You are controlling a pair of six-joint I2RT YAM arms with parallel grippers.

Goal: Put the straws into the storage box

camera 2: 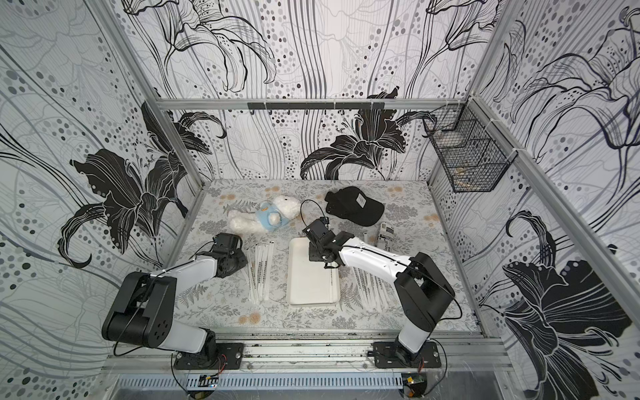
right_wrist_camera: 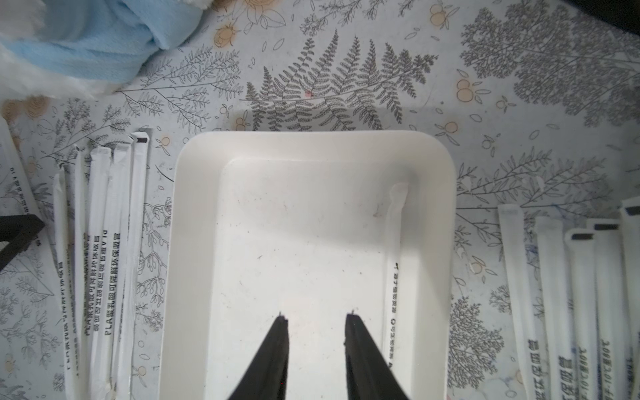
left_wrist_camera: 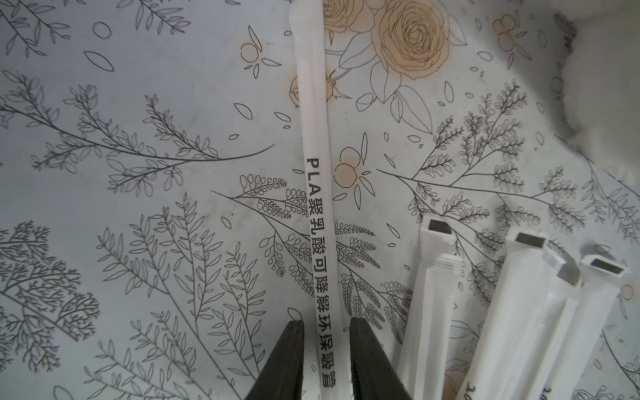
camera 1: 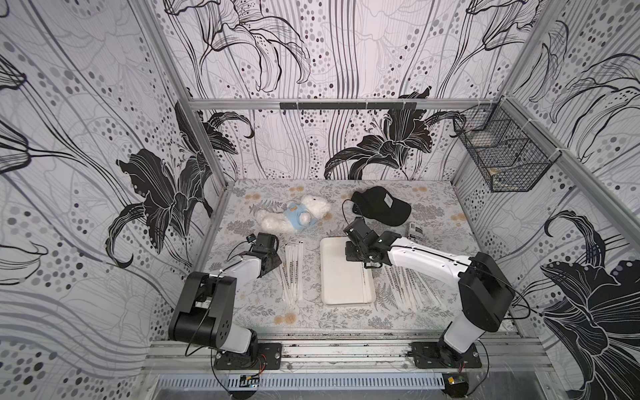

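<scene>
White wrapped straws lie on the table in two groups. The left straws [camera 1: 293, 266] are beside the white storage box [camera 1: 333, 280], and the right straws [camera 1: 403, 286] are on its other side. One straw [right_wrist_camera: 393, 266] rests inside the box along its right wall. In the left wrist view, a single straw [left_wrist_camera: 316, 200] lies apart from its group and runs down between the fingers of my left gripper. That gripper is part open, with gaps visible beside the straw. Over the box, my right gripper is open with nothing between its fingers.
A white plush toy in blue [camera 1: 300, 216] and a black cap [camera 1: 381, 205] lie at the back. A small printed box [camera 1: 415, 231] sits behind the right straws. A wire basket [camera 1: 506, 153] hangs on the right wall. Bare tablecloth lies in front of the cap.
</scene>
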